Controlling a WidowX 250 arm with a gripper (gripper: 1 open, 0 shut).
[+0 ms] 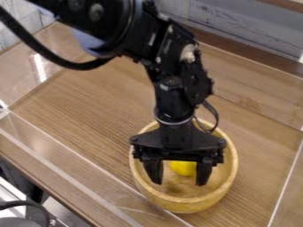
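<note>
My black gripper (179,164) is open and lowered into a round tan bowl (179,199), its two fingers straddling a yellow object (182,167). The gripper hides much of that object, so I cannot tell whether the fingers touch it.
The bowl stands on a wooden surface (77,111), which is mostly bare to the left and right. A pale wall runs along the back. At the lower left are the surface's edge and a black cable.
</note>
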